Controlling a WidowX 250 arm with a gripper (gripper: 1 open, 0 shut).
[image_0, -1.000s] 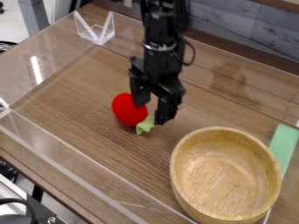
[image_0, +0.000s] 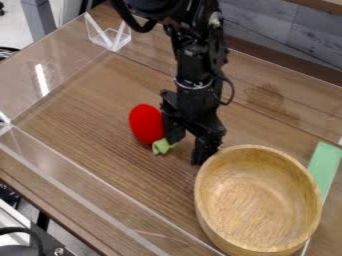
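The black gripper (image_0: 189, 141) is low over the wooden table, its fingers open, reaching down between a red object (image_0: 146, 122) and the rim of a large tan bowl (image_0: 258, 200). The red object has a small green part (image_0: 162, 147) at its lower right, like a strawberry or pepper with a stem. It lies just left of the gripper and is partly behind it. Whether the fingers touch it I cannot tell.
A light green strip (image_0: 322, 165) lies at the right edge. A clear plastic piece (image_0: 110, 32) stands at the back left. The left and front-left of the table (image_0: 74, 135) are mostly bare.
The gripper has come lower and a little to the right, toward the bowl's rim. The red object looks about where it was.
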